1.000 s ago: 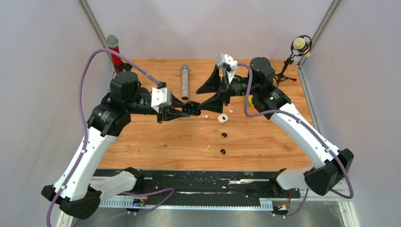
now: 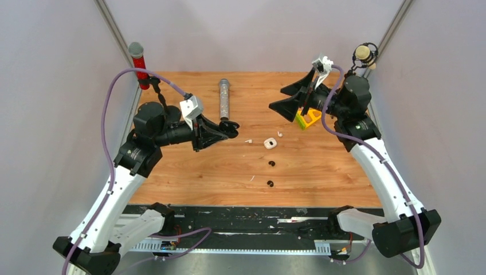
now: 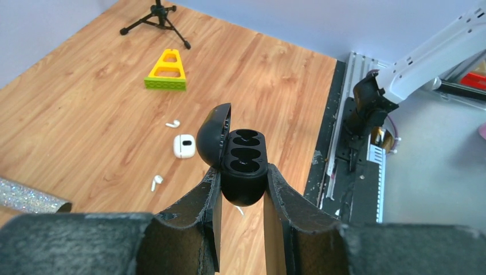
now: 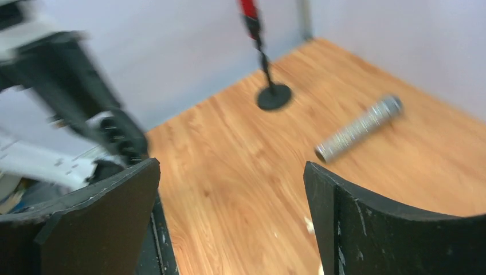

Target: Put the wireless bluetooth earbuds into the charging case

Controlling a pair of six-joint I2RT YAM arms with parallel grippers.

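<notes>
My left gripper holds a black charging case between its fingers, lid up and open, cavities showing. Below it on the wooden table lie a white case and two white earbuds. Two small black pieces, apparently earbuds, lie nearer the front. My right gripper stands open in the air at the back right, nothing between its fingers in the right wrist view.
A silver cylinder lies at the back middle, a yellow-green object at the right. A red microphone and a stand microphone stand in the back corners. The front of the table is fairly clear.
My right gripper has moved away from the case, rightward and toward the back. My left gripper, with the case, has shifted slightly left.
</notes>
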